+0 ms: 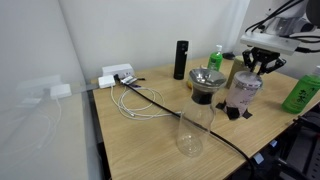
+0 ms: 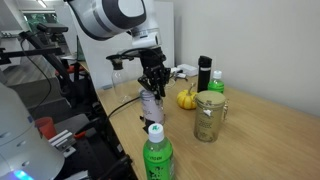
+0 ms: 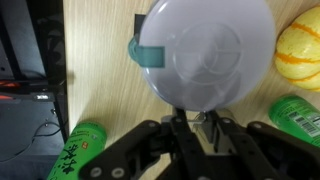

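A whitish, slightly pink round container (image 1: 241, 95) with a pale, frosted top stands at the right of the table, dark pieces around its foot. My gripper (image 1: 258, 70) reaches down to its upper edge from the arm side. In the wrist view the round white top (image 3: 212, 45) fills the upper middle, and the gripper is shut at its near edge, with something small and pale between the fingers. Whether that is a rim or a lid's edge is hard to tell. From the other side, the container (image 2: 152, 106) appears upright beneath the gripper (image 2: 153, 84).
Close by are a metal bowl (image 1: 207, 78) on a stand, a tan-lidded jar (image 2: 209, 115), an orange-yellow pumpkin (image 3: 300, 52) and green bottles (image 2: 158, 155). A clear glass (image 1: 192, 130) stands nearer the front. A black cable (image 1: 180, 115) crosses the table; its left front is bare.
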